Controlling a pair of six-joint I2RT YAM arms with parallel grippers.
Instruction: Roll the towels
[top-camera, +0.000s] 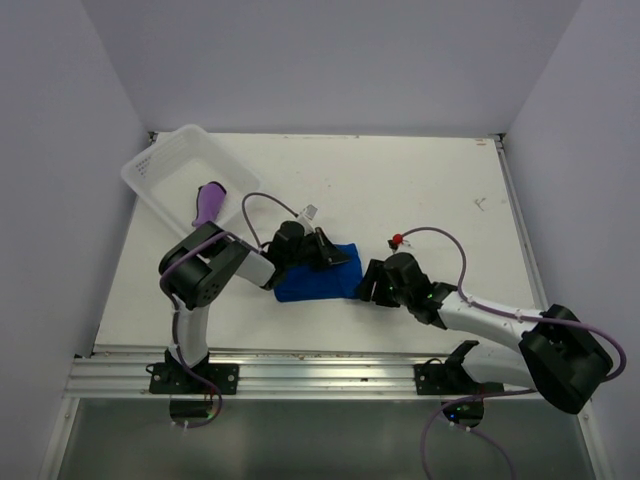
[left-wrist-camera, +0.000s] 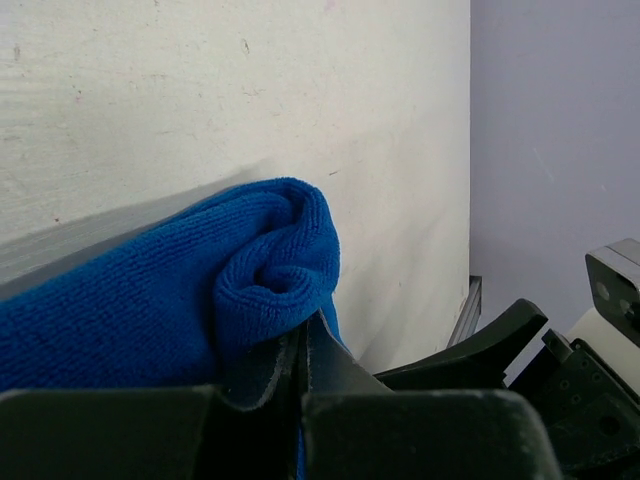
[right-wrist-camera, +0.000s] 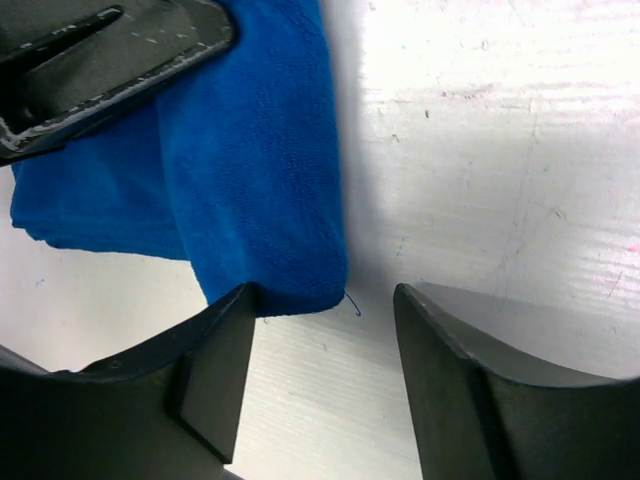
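Note:
A blue towel (top-camera: 312, 284) lies on the table, folded over, its far-right end curled into a small roll in the left wrist view. My left gripper is shut at the towel's curled edge; whether cloth is pinched between its tips is hidden. In the top view my right gripper (top-camera: 368, 292) sits at the towel's near-right corner. Its fingers (right-wrist-camera: 222, 350) stand apart in the right wrist view, with the towel's end reaching toward the gap and close to one finger, not gripped. A purple rolled towel (top-camera: 208, 202) rests in the white basket.
The white basket (top-camera: 160, 196) stands at the back left, beside the left arm. At the top of the right wrist view, the left gripper's finger (right-wrist-camera: 120, 60) shows over the towel. Bare table (top-camera: 400, 180) extends behind and to the right.

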